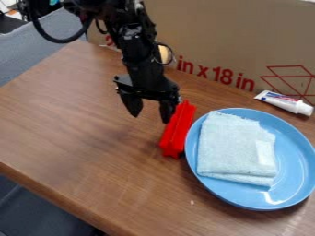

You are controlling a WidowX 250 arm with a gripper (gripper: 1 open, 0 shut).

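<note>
My black gripper (150, 109) stands open above the wooden table (87, 147), just left of a long red object (178, 130) lying beside a blue plate (283, 166). I see nothing between its fingers. A folded pale blue cloth (235, 147) lies on the plate.
A white toothpaste tube (283, 101) lies behind the plate. A cardboard box (234, 37) stands along the back, with a yellowish round thing partly hidden behind the arm. The table's left part is clear; its near edge runs along the lower left.
</note>
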